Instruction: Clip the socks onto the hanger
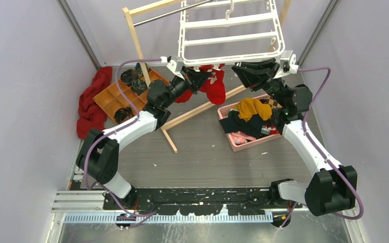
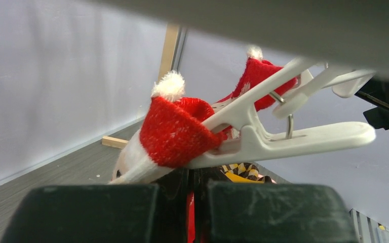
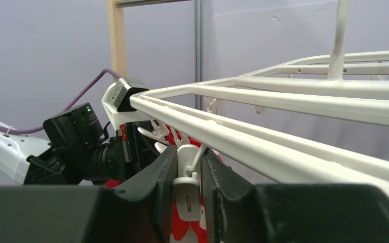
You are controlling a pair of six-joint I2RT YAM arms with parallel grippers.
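The white hanger [image 1: 230, 58] hangs at the top with clips under its near bar. Beneath it, a red sock [image 1: 216, 90] hangs beside my left gripper [image 1: 207, 76]. In the left wrist view, a red sock cuff [image 2: 174, 132] with a white pom-pom sits in the fingers of a white clip [image 2: 283, 144]. Another pom-pom sock [image 2: 258, 76] is at a clip behind. The left gripper is shut just below the nearer cuff; red shows in its narrow gap, but whether cloth is pinched is unclear. My right gripper is shut on another white clip [image 3: 186, 195].
On the floor below, a pink box [image 1: 250, 145] holds mixed clothing. A wooden compartment tray [image 1: 112, 101] and a red cloth [image 1: 92, 104] lie at the left. The rack's wooden post [image 1: 135, 38] rises by the hanger. Open floor lies between the arms.
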